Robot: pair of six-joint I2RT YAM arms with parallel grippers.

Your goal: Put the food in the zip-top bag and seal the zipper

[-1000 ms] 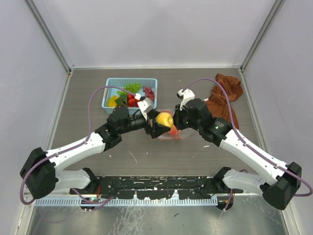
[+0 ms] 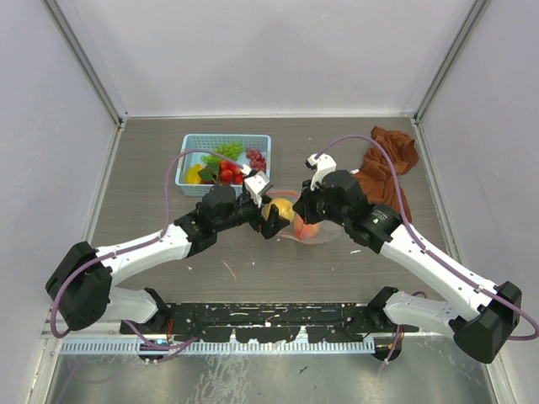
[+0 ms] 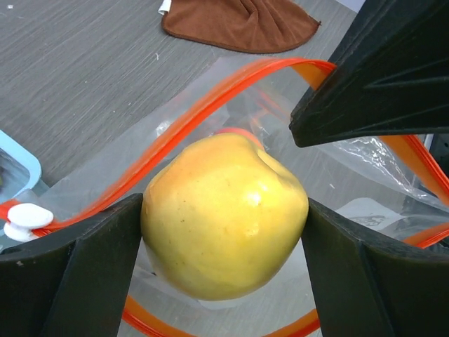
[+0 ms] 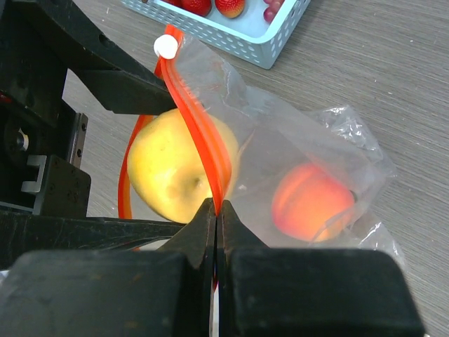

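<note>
A yellow fruit (image 3: 224, 216) sits between the fingers of my left gripper (image 2: 274, 220), touching both, at the mouth of the clear zip bag (image 4: 263, 133). The orange zipper rim (image 3: 172, 133) loops around the fruit. My left fingers (image 4: 119, 77) reach in through the opening. My right gripper is shut on the zipper edge, keeping that side up. Deeper inside the bag lies an orange-red fruit (image 4: 311, 203). The white slider (image 4: 166, 46) is at one end of the zipper.
Behind the left arm stands a light blue basket (image 2: 186, 175) with grapes, strawberries and a yellow item. A brown cloth (image 2: 385, 168) lies at the right rear. The front middle of the table (image 2: 278, 282) is clear.
My left gripper has tilted and moved slightly down and toward the front, carrying the yellow fruit lower at the bag's mouth. The right arm has stayed in place.
</note>
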